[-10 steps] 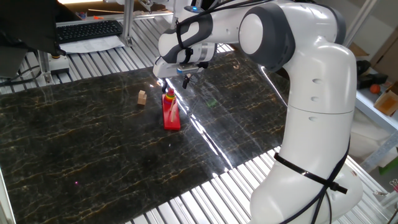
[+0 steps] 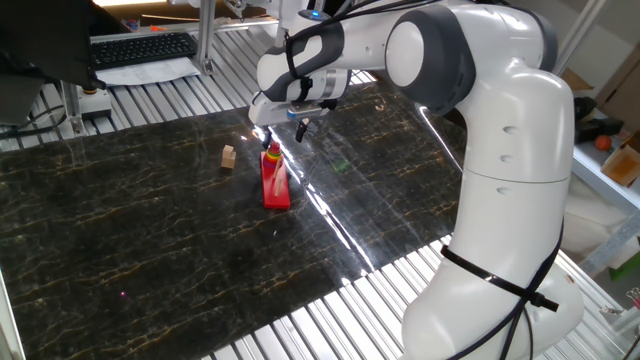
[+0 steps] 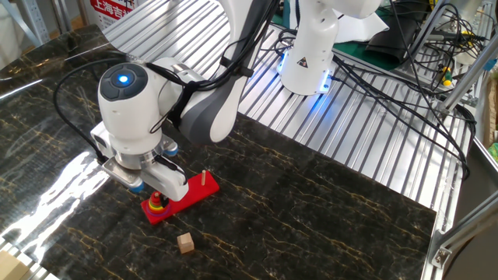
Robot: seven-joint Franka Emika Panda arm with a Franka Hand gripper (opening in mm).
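A red base board point(image 2: 276, 195) lies flat on the dark marbled table. Colored rings point(image 3: 158, 204), red, yellow and purplish, are stacked at one end of it, with a red piece on top. At the board's other end a bare wooden peg point(image 3: 204, 178) stands upright. Just above the ring stack hangs my gripper point(image 2: 284, 134), its two dark fingers well apart in exterior view 1, with nothing seen between them. In exterior view 2 the hand hides most of the fingers. Whether a finger touches the rings cannot be told.
A small wooden block point(image 2: 228, 157) rests on the table beside the board, clear of it. Wide stretches of the table point(image 2: 130, 240) are empty. A keyboard point(image 2: 143, 48) and papers sit beyond the table edge; cables point(image 3: 389, 101) trail over the slatted metal surface.
In exterior view 1 my hand has shifted very slightly to the right. The board, rings and block stay where they were.
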